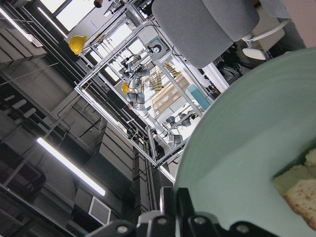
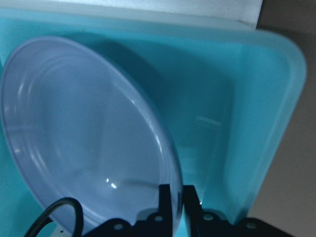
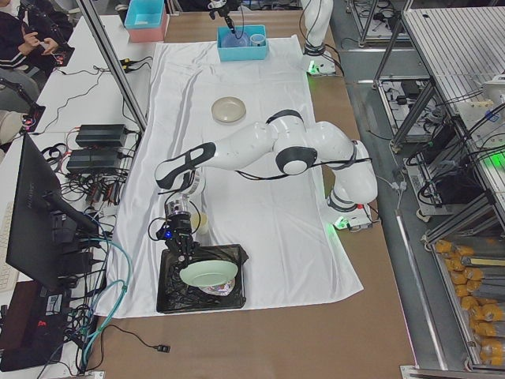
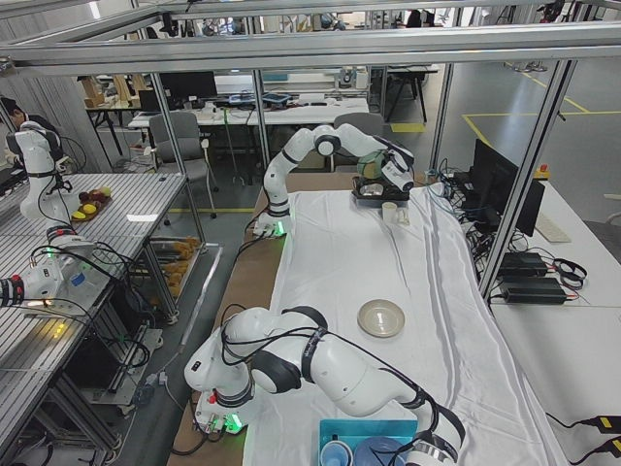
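Note:
My left gripper [image 3: 183, 257] grips the rim of a pale green plate [image 3: 208, 275] over a black lined bin [image 3: 170, 296], where some wrapped or printed item shows under the plate. In the left wrist view the plate is tilted steeply, with bread-like pieces [image 1: 301, 195] on it. My right gripper is shut on the rim of a lavender-blue plate [image 2: 84, 128] inside a blue bin [image 2: 261, 113].
A beige plate [image 3: 228, 109] lies mid-cloth. A yellowish cup [image 3: 202, 222] stands behind the black bin. A white cup [image 3: 257, 40] sits in the blue bin. The cloth's middle is otherwise clear.

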